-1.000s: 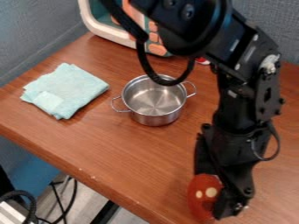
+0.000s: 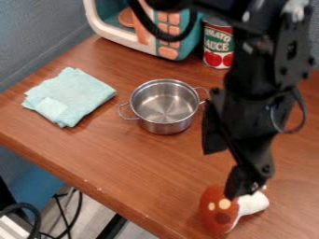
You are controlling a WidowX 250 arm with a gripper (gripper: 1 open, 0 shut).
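The black gripper (image 2: 230, 149) hangs over the right side of the wooden table, just above a red toy with a white part (image 2: 219, 213). Its fingers are dark and angled, so their opening is unclear. A steel pot (image 2: 163, 107) with two handles stands left of the gripper, and a folded light-blue cloth (image 2: 69, 95) lies at the left.
A toy microwave (image 2: 134, 28) and a tomato can (image 2: 217, 49) stand at the back. The table's front-left edge runs diagonally, with cables (image 2: 50, 224) below it. The middle foreground of the table is clear.
The arm has risen from the red toy, uncovering more of it and its white part. The can at the back now shows more.
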